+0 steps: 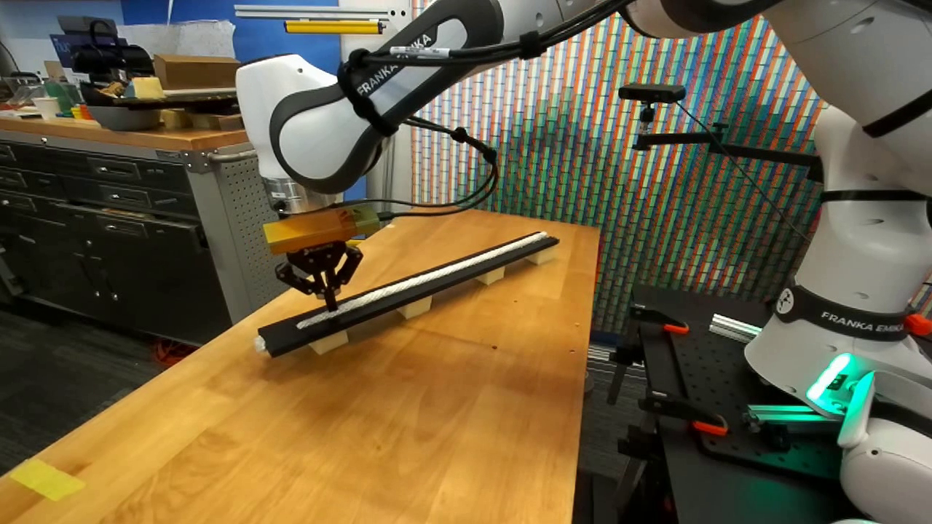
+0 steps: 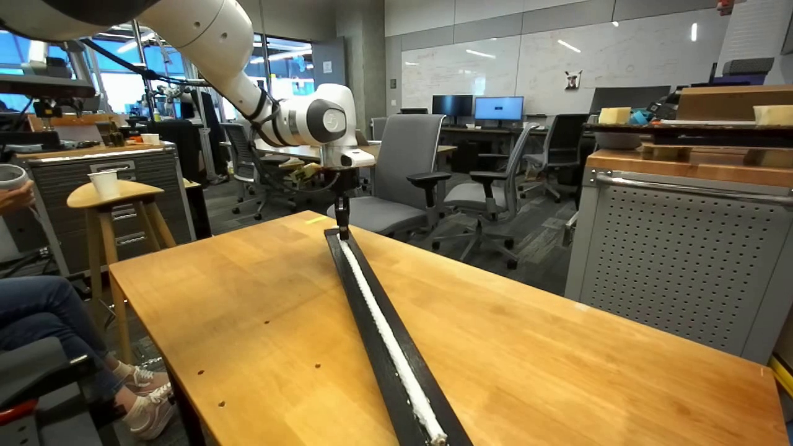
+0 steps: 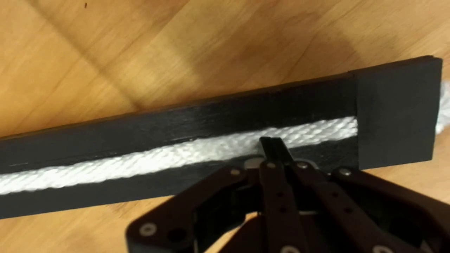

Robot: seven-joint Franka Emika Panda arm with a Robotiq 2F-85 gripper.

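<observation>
A white braided rope [image 1: 437, 276] runs along the middle of a long black board [image 3: 126, 122]. Near the board's near-left end, in exterior view 1, my gripper [image 1: 331, 306] points down at the rope. In the wrist view the gripper is shut, its fingertips over the rope's lower edge; nothing shows between them. Whether the tips press on the rope or hover just above it, I cannot tell. A black band at the board's end covers the rope [image 3: 177, 156], and a white tuft sticks out beyond it.
Small pale blocks [image 1: 415, 307] hold the board above the wooden table [image 1: 419, 419]. Much of the tabletop is bare, with a strip of yellow tape [image 1: 48, 479] at the near-left corner. A grey cabinet [image 2: 669, 253] stands beyond the table.
</observation>
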